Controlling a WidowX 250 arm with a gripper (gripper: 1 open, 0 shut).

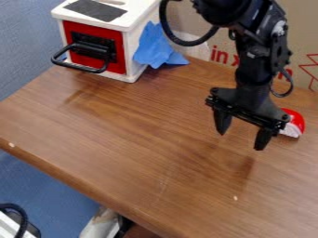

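Note:
My black gripper (pixel 241 132) hangs over the right part of the wooden table, its two fingers apart with nothing visible between them. Just behind it on the right lies a red and white object (pixel 292 127), partly hidden by the gripper.
A white box (pixel 128 19) with a red front (pixel 106 46) and black handle stands at the back left, a blue cloth (pixel 161 51) beside it. A cardboard panel stands behind the arm. The table's middle and left (pixel 112 139) are clear; its edge runs along the lower left.

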